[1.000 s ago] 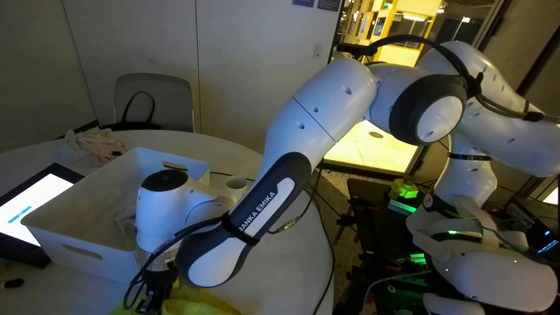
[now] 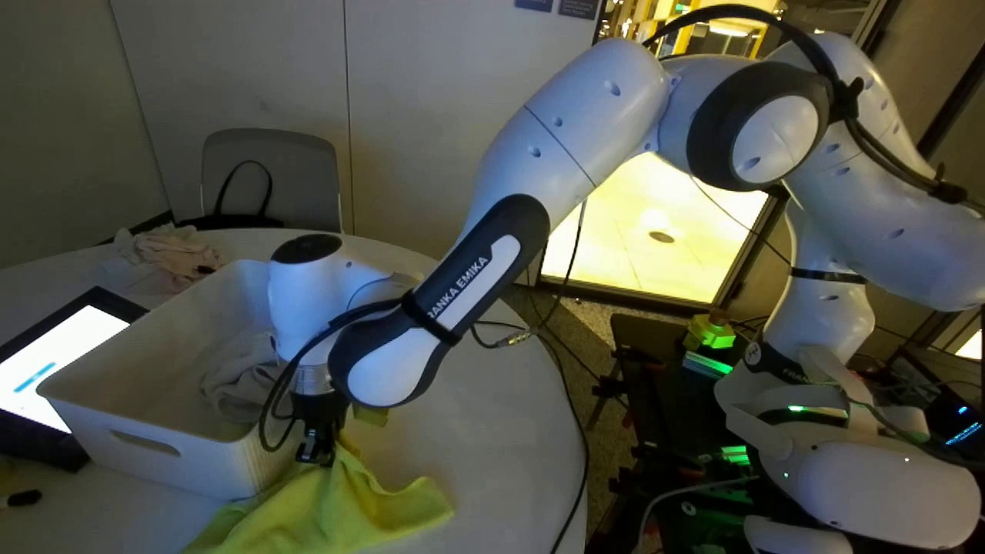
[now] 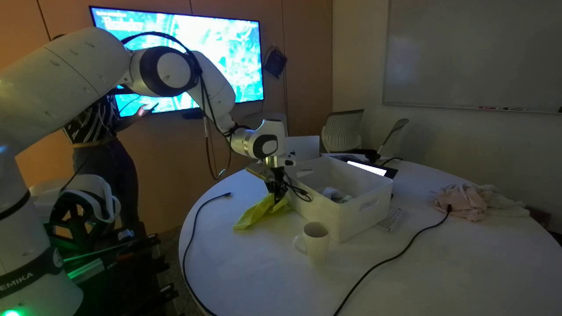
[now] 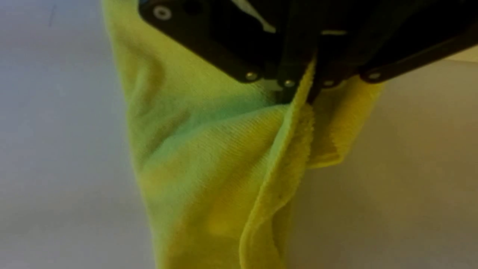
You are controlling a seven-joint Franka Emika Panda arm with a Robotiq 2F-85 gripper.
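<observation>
A yellow-green cloth (image 2: 355, 503) hangs from my gripper (image 2: 316, 454), which is shut on a fold of it. In the wrist view the pinched edge of the cloth (image 4: 219, 166) runs up between the fingers, and the rest drapes downward in folds. From the second exterior view, my gripper (image 3: 276, 195) is just beside the long wall of the white bin (image 3: 337, 210), with the cloth (image 3: 261, 211) under it over the tabletop. The cloth's lower part touches the table. Inside the bin lies a crumpled greyish cloth (image 2: 245, 378).
A white mug (image 3: 316, 245) stands close to the bin. A lit tablet (image 2: 65, 369) sits along the bin's far side, and pale pink cloths (image 3: 463, 202) lie on the round table (image 3: 421, 279). Black cables (image 3: 392, 258) cross the tabletop.
My gripper has risen and shifted slightly right in exterior view 1, lifting the cloth with it. The arm now covers the mug that was visible there before.
</observation>
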